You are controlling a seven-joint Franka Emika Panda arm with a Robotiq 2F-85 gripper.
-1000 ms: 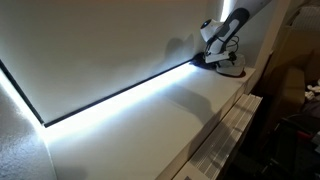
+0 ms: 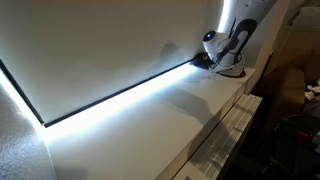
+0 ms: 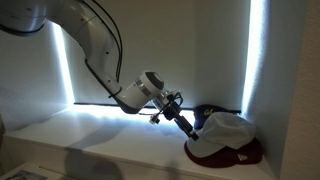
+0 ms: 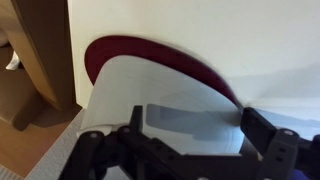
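Note:
A cap with a white crown [image 3: 222,128] and a dark red brim [image 3: 228,158] rests at the right end of the white shelf. Just left of the crown, my gripper [image 3: 188,128] points down at an angle. In the wrist view the gripper is open, its two fingers spread wide across the white crown [image 4: 160,90]. The curved red brim [image 4: 150,46] shows beyond the crown. Whether a finger touches the cloth cannot be made out. Behind the white cap, a dark blue cap [image 3: 206,112] is partly hidden.
The white shelf [image 2: 130,120] is bare along most of its length. A back wall [image 2: 100,50] with a glowing light strip runs behind it, and a side wall [image 3: 280,80] closes the right end. Below the front edge lies a slatted surface [image 2: 225,140].
The arm has shifted a little to the right in exterior view 1, and its wrist has tilted and dropped slightly beside the caps. The caps appear to stay in place.

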